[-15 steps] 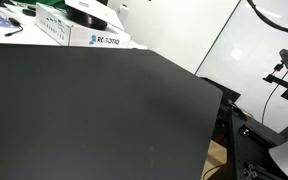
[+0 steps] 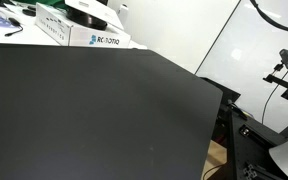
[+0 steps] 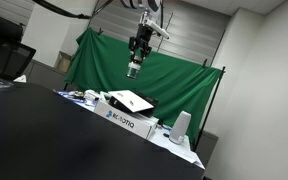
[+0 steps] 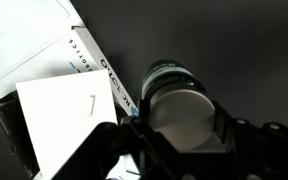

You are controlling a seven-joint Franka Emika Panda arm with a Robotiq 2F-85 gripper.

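Observation:
My gripper (image 3: 138, 46) hangs high above the far part of the table in exterior view 2. It is shut on a cylindrical object (image 3: 134, 70), which reaches down below the fingers. In the wrist view the held object shows a round, pale brownish end (image 4: 182, 118) and a shiny, clear-looking side (image 4: 166, 76). Dark fingers (image 4: 224, 128) flank it. What the object is cannot be told for sure. Exterior view 1 does not show the gripper.
A white Robotiq box (image 2: 76, 32) stands at the table's back edge, with a white flat-topped item (image 3: 132, 101) on it. Cables (image 2: 4, 24) lie to its left. The dark table (image 2: 94, 110) is bare over its visible middle. A green curtain (image 3: 96, 62) hangs behind.

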